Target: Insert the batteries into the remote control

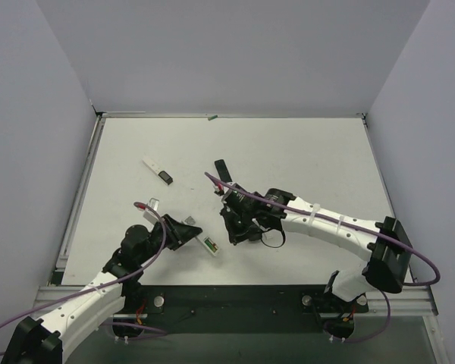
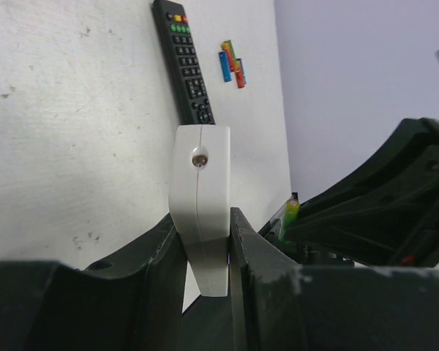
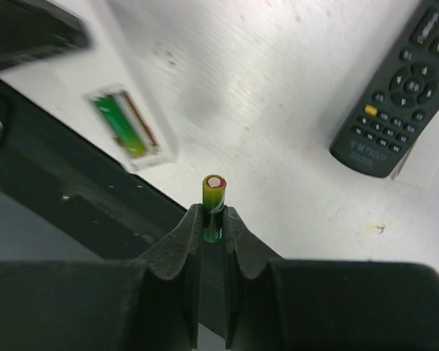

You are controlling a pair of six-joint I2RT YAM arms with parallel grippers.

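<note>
My left gripper is shut on a white remote control (image 2: 200,183). In the right wrist view, that white remote's open compartment (image 3: 123,123) shows a green battery inside, blurred. My right gripper is shut on an upright green battery (image 3: 213,194), held right of and below the compartment in that view, apart from it. A black remote (image 3: 390,91) lies on the table to the right in that view. Loose coloured batteries (image 2: 227,64) lie beyond the black remote in the left wrist view.
Another black remote (image 1: 223,170) and a white remote (image 1: 153,166) with a dark end lie toward the back of the table (image 1: 303,152). The back half is mostly clear. The table's front edge runs below both grippers.
</note>
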